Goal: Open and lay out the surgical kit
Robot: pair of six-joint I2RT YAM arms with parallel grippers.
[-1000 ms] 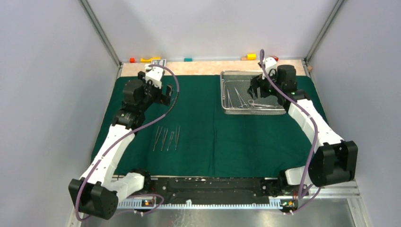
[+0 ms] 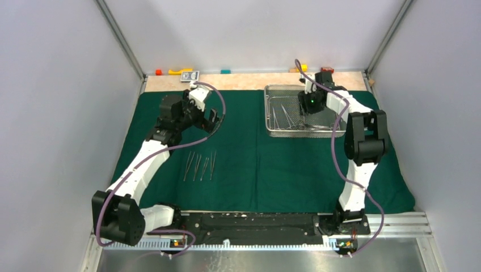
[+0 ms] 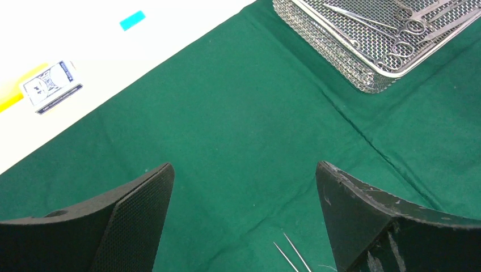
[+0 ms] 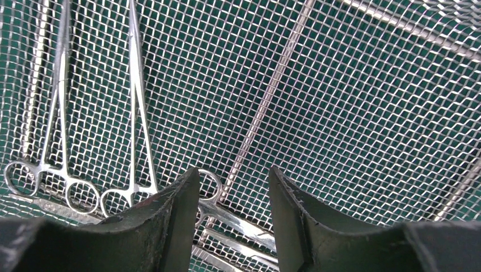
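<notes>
A wire mesh tray (image 2: 271, 132) stands at the back right of the green cloth (image 2: 238, 124). Inside it lie ring-handled instruments: two lie lengthwise on the left, scissors-like forceps (image 4: 138, 102) among them, and others lie crosswise along the near side, such as a flat-bladed instrument (image 4: 241, 223). Over the tray, my right gripper is part open, with nothing held between its fingers; the rings of one instrument show just below its left finger. Several tweezers (image 2: 199, 165) lie in a row on the cloth at left. Above the cloth my left gripper stands open and empty.
Along the back ledge sit a card box (image 3: 50, 85), a yellow object (image 2: 180, 71) and a teal block (image 3: 132, 21). The cloth is bare between the tweezers and the tray, and also in front of the tray.
The right arm has swung inward, its elbow moving left, and its gripper is still over the tray. The left gripper has shifted slightly right. Tweezers and tray have not moved.
</notes>
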